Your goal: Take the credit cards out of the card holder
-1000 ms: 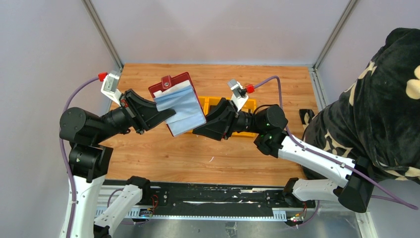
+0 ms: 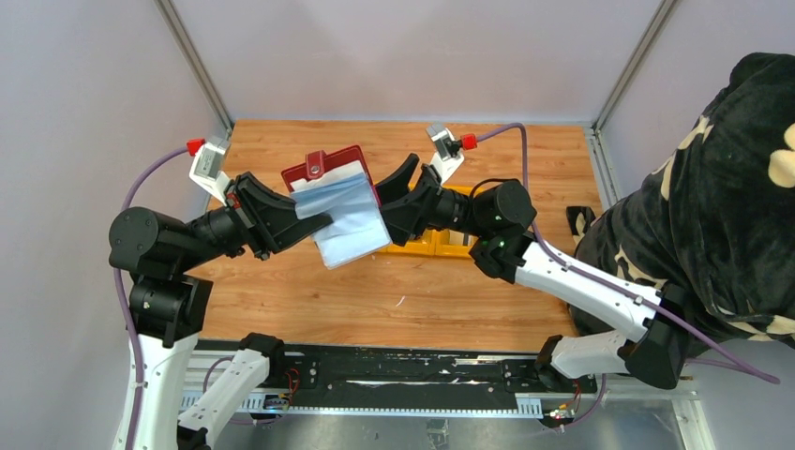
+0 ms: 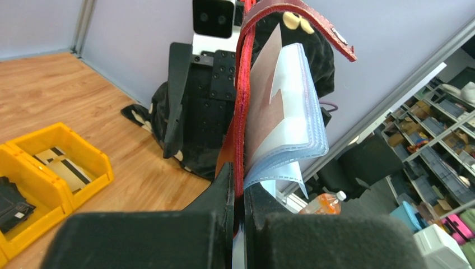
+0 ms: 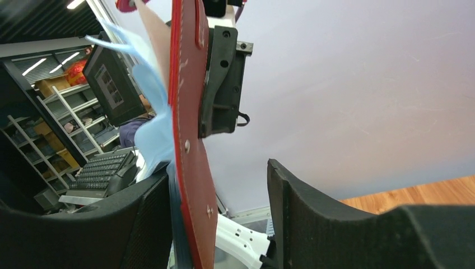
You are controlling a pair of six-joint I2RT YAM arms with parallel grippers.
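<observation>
The red leather card holder (image 2: 295, 173) is held up above the table, its pale blue sleeves (image 2: 349, 220) fanned open. My left gripper (image 2: 319, 222) is shut on it; the left wrist view shows the red cover (image 3: 242, 112) rising from between the fingers, with the sleeves (image 3: 288, 106) beside it. My right gripper (image 2: 394, 192) stands open at the holder's right side. In the right wrist view the red cover (image 4: 193, 140) and blue sleeves (image 4: 151, 112) reach down between its fingers, close to one of them. Whether cards sit in the sleeves I cannot tell.
A yellow three-part bin (image 2: 427, 242) with dark and pale flat items (image 3: 61, 165) stands on the wooden table (image 2: 394, 300) under the arms. A black patterned cloth (image 2: 694, 225) heaps at the right. The table's front is clear.
My right gripper has moved slightly up and left in the top view, closer around the holder's right edge. The sleeves hang a little lower; the left arm has barely moved.
</observation>
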